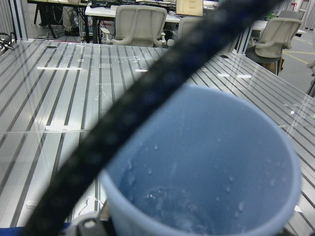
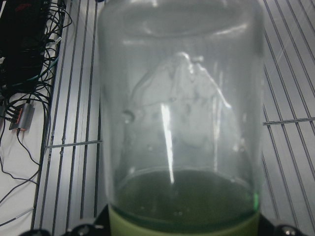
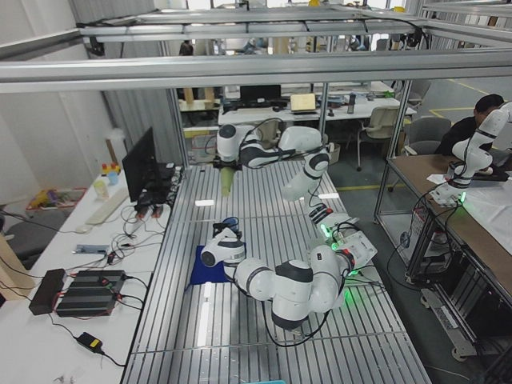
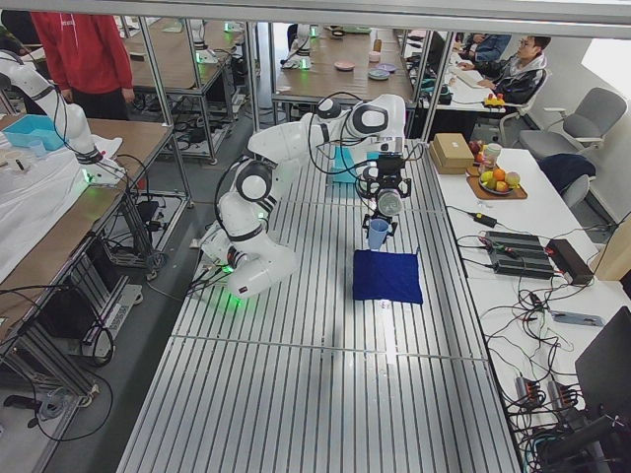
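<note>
A blue cup (image 1: 197,162) with droplets and some clear liquid inside fills the left wrist view. My left gripper (image 4: 379,230) is shut on it, by the far edge of a dark blue cloth (image 4: 386,277). A clear bottle (image 2: 179,123) with greenish lower part fills the right wrist view, held in my right gripper (image 3: 226,166). In the camera left view it hangs beyond the cup and higher, looking yellow-green. The fingers of both grippers are mostly hidden.
The slatted metal table (image 4: 286,394) is mostly clear. A turquoise bin (image 4: 343,169) stands at one end. A side table (image 3: 48,336) holds a monitor (image 3: 140,176), power boxes and cables along the edge.
</note>
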